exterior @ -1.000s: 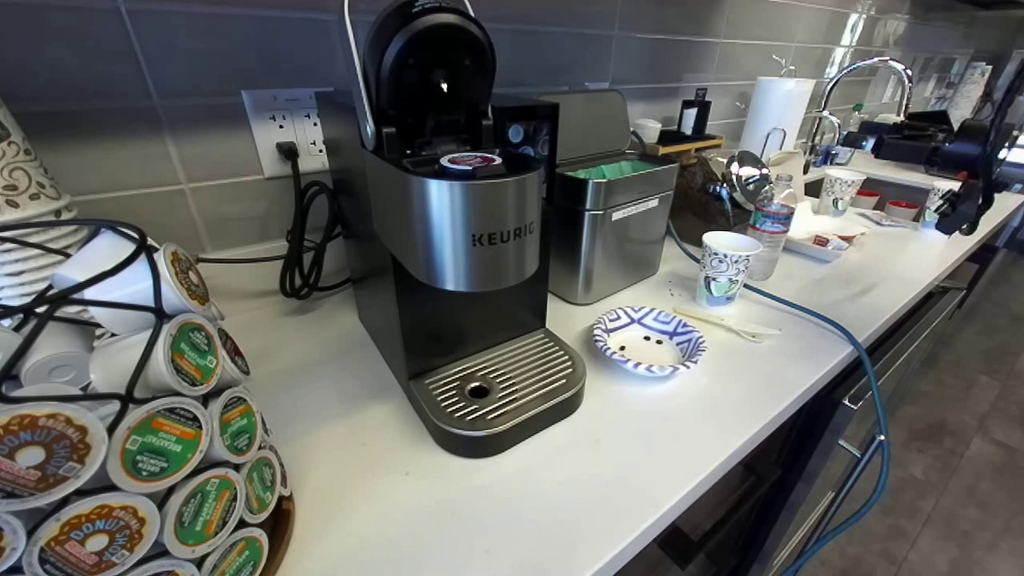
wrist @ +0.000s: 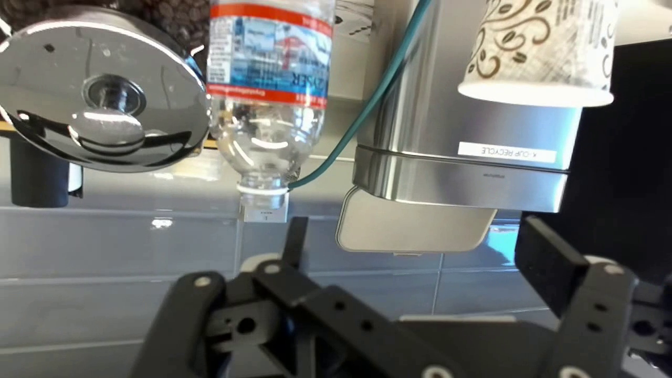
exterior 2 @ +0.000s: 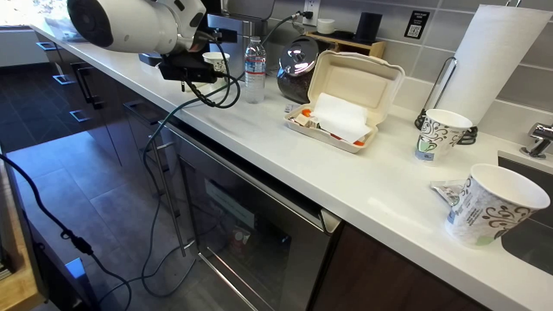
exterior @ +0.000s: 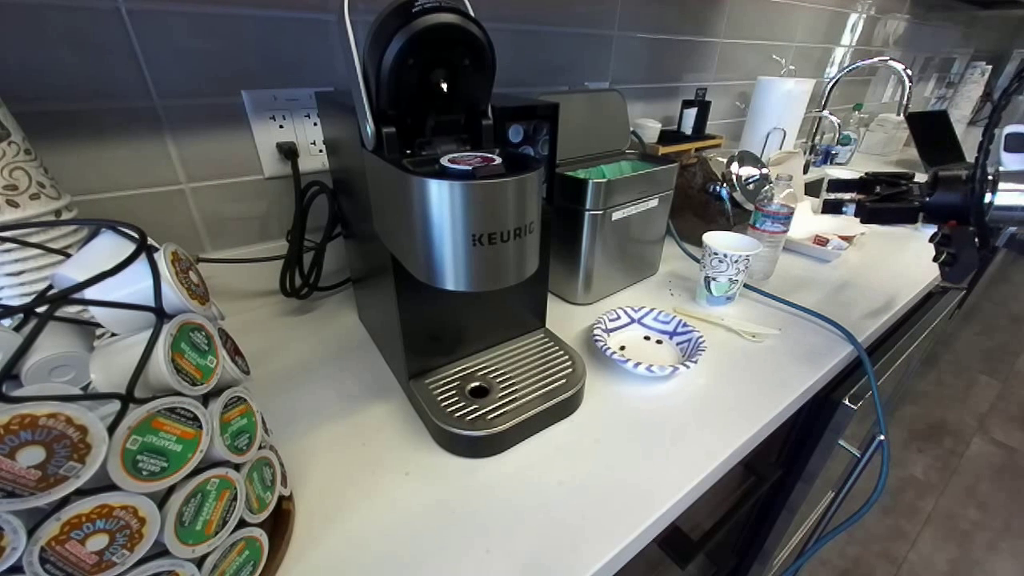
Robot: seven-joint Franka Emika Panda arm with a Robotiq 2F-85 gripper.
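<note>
My gripper stands open in the wrist view, its two dark fingers wide apart with nothing held between them. In exterior view 1 it reaches in from the right, above the counter and well short of the coffee maker. That machine's lid is raised, and a pod sits at its top opening. A patterned paper cup stands on the counter beside a water bottle. The wrist view shows the bottle and the cup upside down, both apart from my fingers.
A steel K-cup recycle bin stands open beside the machine. Near it lie a patterned bowl and a blue cable. Stacked pods fill the left. A food box and two paper cups occupy the counter toward the sink.
In exterior view 1 the arm has come away from the sink area, and the gripper now points left toward the coffee maker. Cups near the sink are now covered by it. The counter objects have stayed put.
</note>
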